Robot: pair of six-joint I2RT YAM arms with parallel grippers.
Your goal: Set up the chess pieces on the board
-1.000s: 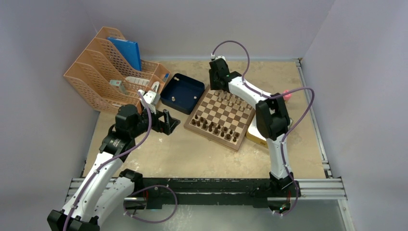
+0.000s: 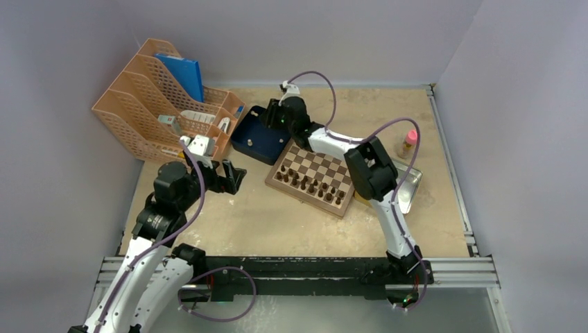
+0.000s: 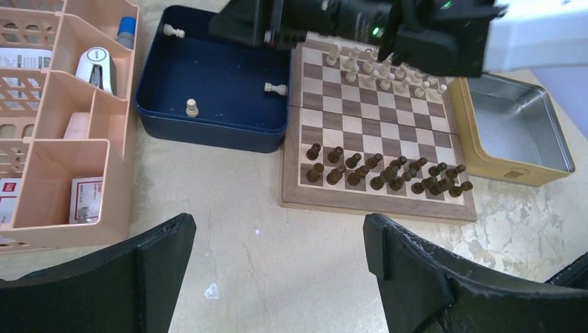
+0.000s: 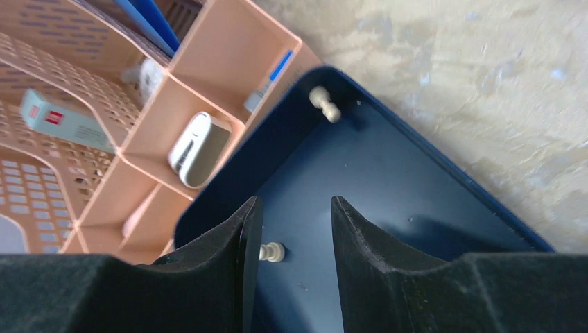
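The chessboard holds dark pieces on its near rows and white pieces at the far side, in the left wrist view. Beside it, the navy box holds loose white pieces: one upright, others lying. My right gripper hangs over the box, fingers apart with nothing seen between them; a white piece lies at the box's corner and another shows behind a finger. My left gripper stands open above the table, left of the board.
A pink compartment organizer stands left of the box. A metal tin sits right of the board, with a pink-capped bottle near it. The front of the table is clear.
My right arm has swung left from the board's far side to over the navy box. My left arm has drawn slightly back to the left.
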